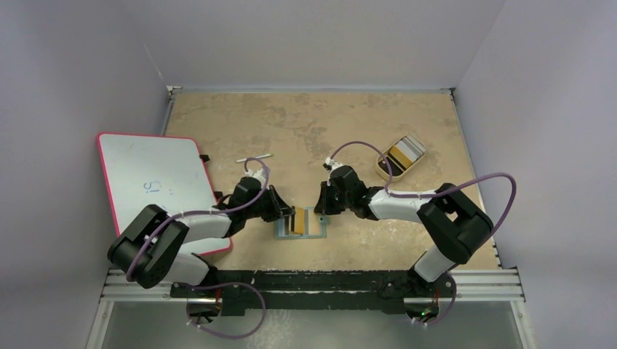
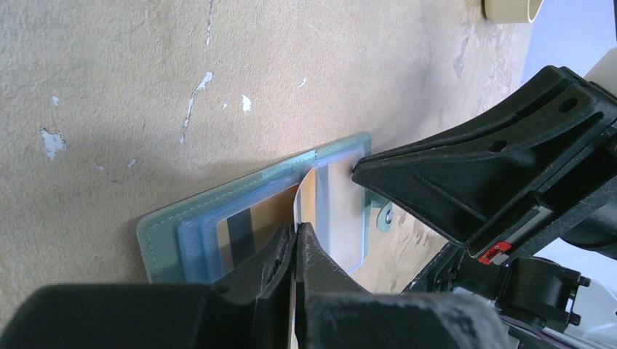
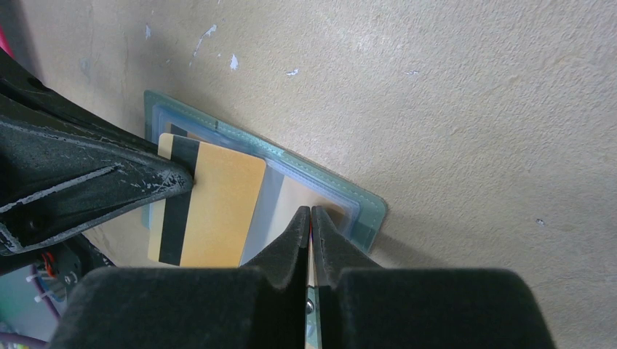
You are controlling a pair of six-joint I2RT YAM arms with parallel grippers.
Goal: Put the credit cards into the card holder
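Note:
The blue-green card holder (image 1: pixel 316 236) lies open on the table, with clear sleeves inside. A gold card with a black stripe (image 3: pixel 222 196) stands tilted over the holder, its thin edge held in my shut left gripper. Whether its lower edge is inside a sleeve cannot be told. At the holder's right end, my right gripper is shut at the edge of the clear sleeve (image 2: pixel 343 203), with a thin light strip between its fingers. Part of another dark-striped card (image 2: pixel 241 233) shows behind the gold one. The fingers hide the holder's near side.
A beige box (image 1: pixel 381 173) with several cards stands at the right. A whiteboard (image 1: pixel 156 178) lies at the left, and a white pen (image 1: pixel 255 158) rests behind the left arm. The table's back middle is clear.

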